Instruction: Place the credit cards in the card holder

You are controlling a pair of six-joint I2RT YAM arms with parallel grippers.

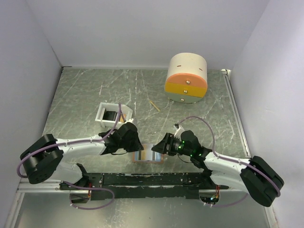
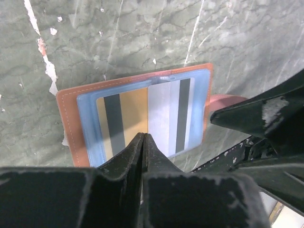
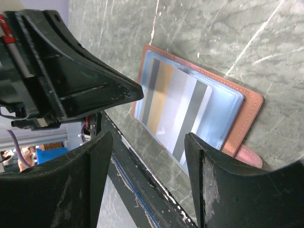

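Observation:
The card holder (image 2: 71, 118), tan-edged with blue pockets, lies flat on the table between the grippers, holding striped cards (image 3: 168, 102) in beige and pale white. In the left wrist view my left gripper is over the holder, its fingertips close together, with nothing seen between them. In the right wrist view my right gripper stands open beside and above the holder, nothing between its fingers.
A white box (image 1: 99, 113) with cards inside sits at the back left. A drawer cabinet (image 1: 185, 71) stands at the back right. A small thin yellow item (image 1: 154, 105) lies mid-table. The back-middle is mostly clear.

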